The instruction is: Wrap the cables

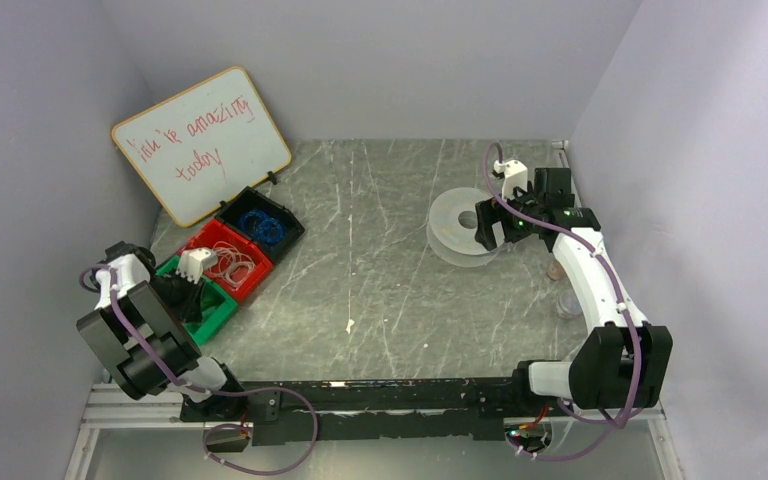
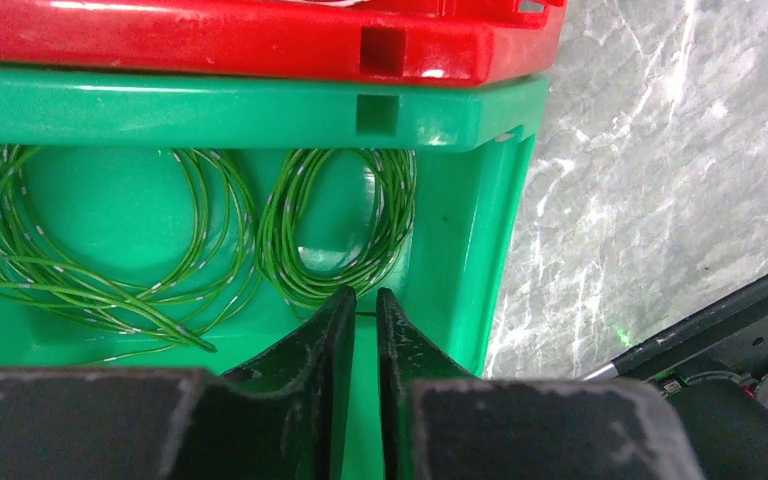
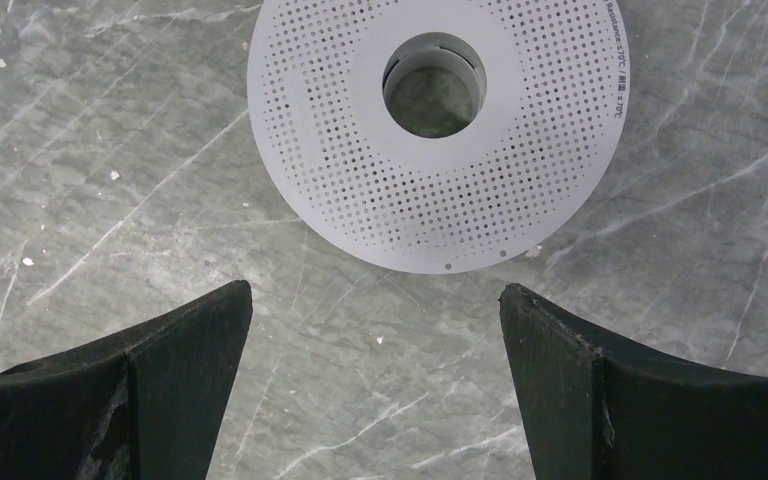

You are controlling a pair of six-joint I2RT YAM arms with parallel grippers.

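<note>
Two coils of green cable, a looser one (image 2: 45,250) and a tighter one (image 2: 393,200), lie in the green bin (image 2: 490,250). My left gripper points down over the bin just below the tighter coil, its fingertips slightly apart; whether anything is between them is unclear. My right gripper stands open on the right side, beside a white spool (image 3: 430,200) with a round central hole, nothing between its fingers.
A red bin (image 1: 248,282) with pale cables and a black bin (image 1: 290,238) with blue cable adjoin the green one. A whiteboard (image 1: 200,140) lies behind them. The table's middle is clear.
</note>
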